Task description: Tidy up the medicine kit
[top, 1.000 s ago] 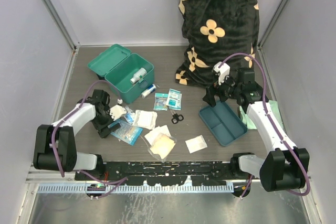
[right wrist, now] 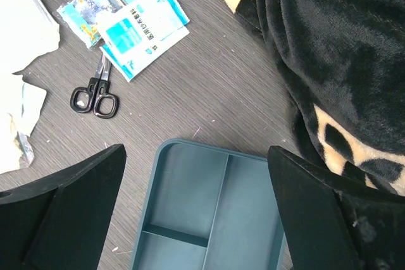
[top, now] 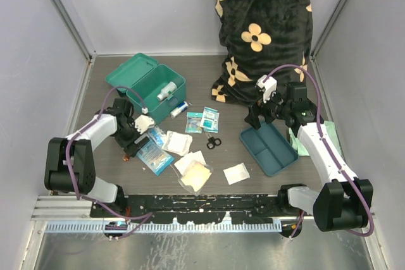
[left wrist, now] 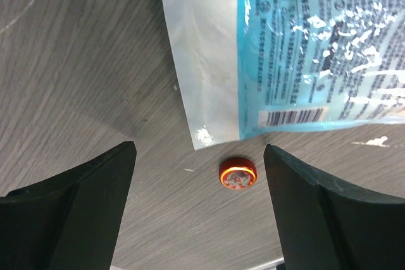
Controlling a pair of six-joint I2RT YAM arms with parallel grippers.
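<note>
My left gripper hangs open over a small red-orange bottle cap or tin (left wrist: 237, 172) beside a blue printed packet (left wrist: 323, 49), with nothing between its fingers. A green lidded box (top: 147, 93) holding a white roll stands behind it. White gauze packets (top: 176, 143), blue packets (right wrist: 142, 26) and black scissors (right wrist: 95, 96) lie in the middle. My right gripper is open above the blue-grey divided tray (right wrist: 183, 200).
A dark fleece with flowers (top: 253, 42) covers the back right. A pale green cloth (top: 300, 146) lies under the right arm. A loose white square (top: 236, 173) lies near the front edge.
The left gripper has shifted back, toward the box, uncovering more of the small red item at the left. The right arm and the items in the middle look unchanged.
</note>
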